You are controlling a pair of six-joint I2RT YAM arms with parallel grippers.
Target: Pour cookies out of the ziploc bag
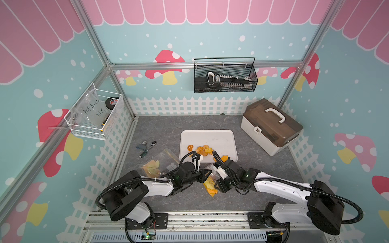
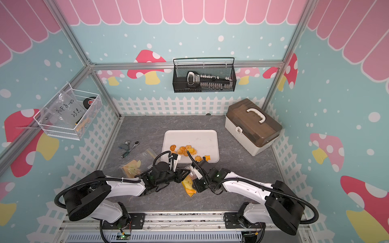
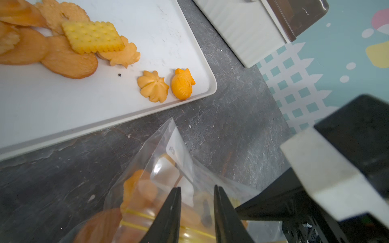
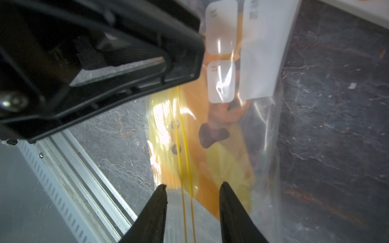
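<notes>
A clear ziploc bag with a yellow-orange print (image 1: 210, 186) lies on the table in front of the white tray (image 1: 221, 139), between my two grippers. The left wrist view shows the bag's clear plastic standing up in a peak, with its orange print showing through; my left gripper is shut on the bag, plastic between its fingers. In the right wrist view my right gripper is part open over the bag's printed face (image 4: 227, 158), its fingertips apart. Whether they touch the plastic I cannot tell. Several cookies (image 3: 153, 86) lie on the tray.
A second clear bag (image 1: 152, 168) lies behind the left arm. A ratchet wrench and another small tool (image 1: 144, 151) are at the left. A brown-lidded box (image 1: 272, 123) stands at the back right. Bare table lies behind the tray.
</notes>
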